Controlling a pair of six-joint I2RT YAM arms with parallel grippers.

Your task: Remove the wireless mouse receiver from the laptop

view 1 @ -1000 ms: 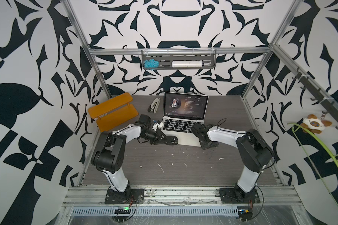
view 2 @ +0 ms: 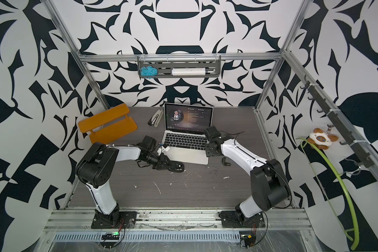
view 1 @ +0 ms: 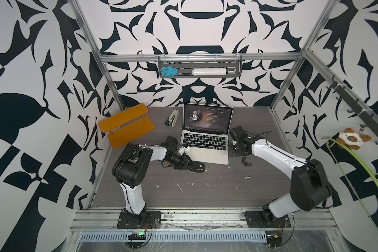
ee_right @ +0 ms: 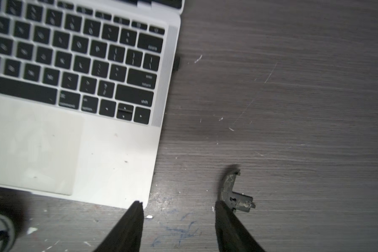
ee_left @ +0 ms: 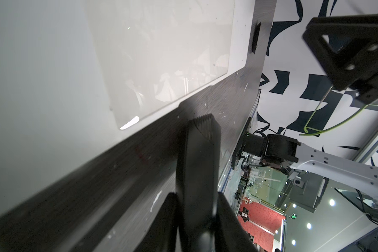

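Observation:
The laptop [view 1: 214, 140] stands open at the back centre of the table. In the right wrist view, the small black receiver [ee_right: 176, 63] sticks out of its right side edge. My right gripper hovers beside that edge, fingers apart and nothing between them, with the receiver farther up the frame. In the left wrist view, my left gripper is shut on the black mouse [ee_left: 200, 163], holding it by one end. The mouse [view 1: 198, 166] is in front of the laptop's front edge.
A small dark bracket-shaped piece [ee_right: 235, 195] lies on the table right of the laptop. Behind left are a stapler [view 1: 172, 118] and an orange folding stand [view 1: 128, 124]. Bare table lies right of the laptop and in front.
The right arm has swung right, off the laptop's palm rest to beside its right edge. My left gripper, with the mouse, came forward and slightly right.

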